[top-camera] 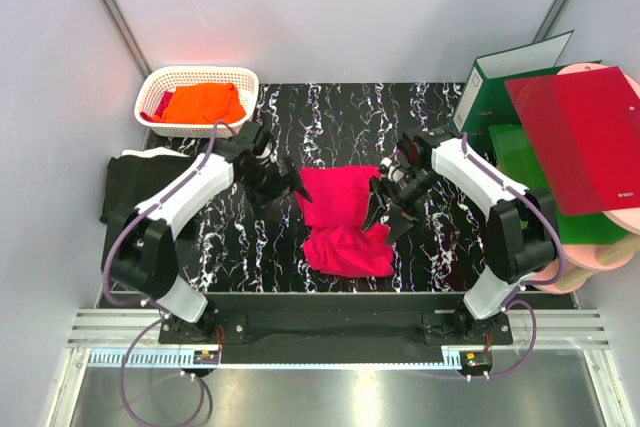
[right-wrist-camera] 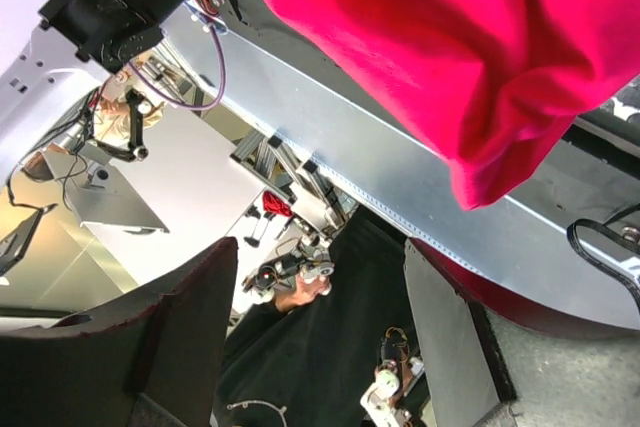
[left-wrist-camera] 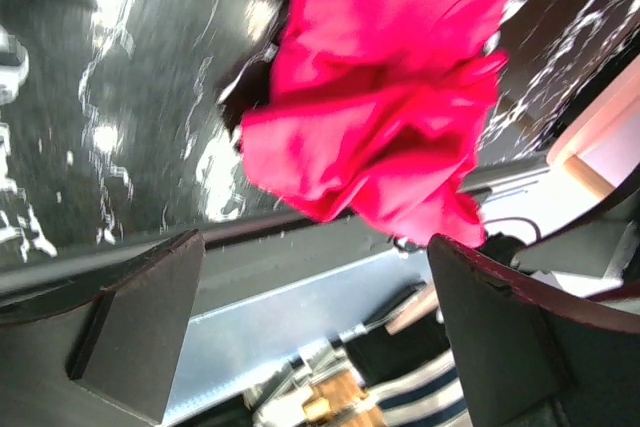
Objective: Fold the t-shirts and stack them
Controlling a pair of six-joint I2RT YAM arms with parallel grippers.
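A red t-shirt (top-camera: 337, 193) lies in the middle of the dark table. Its far part is fairly smooth, while the near part (top-camera: 348, 252) is rumpled and spreads toward the front edge. Beside the shirt's left side, my left gripper (top-camera: 285, 192) stands open. My right gripper (top-camera: 386, 212), also open, is over its right edge. The left wrist view has the crumpled red cloth (left-wrist-camera: 370, 142) beyond the parted fingers, with nothing between them. A hanging-looking corner of the cloth (right-wrist-camera: 470, 77) fills the upper right of the right wrist view, clear of the open fingers.
A white basket (top-camera: 142, 112) with orange and red cloth stands at the back left. Dark folded cloth (top-camera: 130, 187) lies at the left, partly behind my left arm. Green and red boards (top-camera: 575, 137) and a pink stand occupy the right. Bare table shows behind the shirt.
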